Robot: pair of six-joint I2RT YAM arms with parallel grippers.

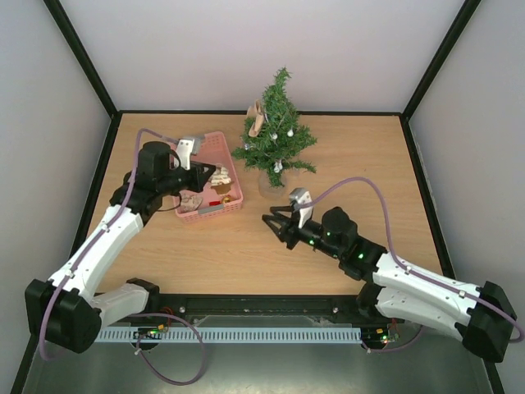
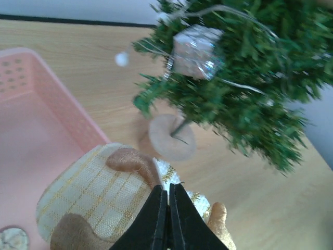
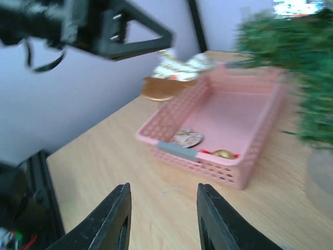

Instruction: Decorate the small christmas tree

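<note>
Over the pink basket hangs a white-and-gold ornament with brown parts. My left gripper is shut at its upper edge, and the ornament shows below those fingertips in the right wrist view. Exactly which part is pinched cannot be made out. The small green Christmas tree stands right of the basket on a clear round base, bearing white baubles and a brown ornament. My right gripper stands open and empty above bare table, in front of the tree.
Inside the basket lie a round pale ornament and a small gold-and-red piece. A silvery box ornament hangs on the tree. The table is clear in front and at the right.
</note>
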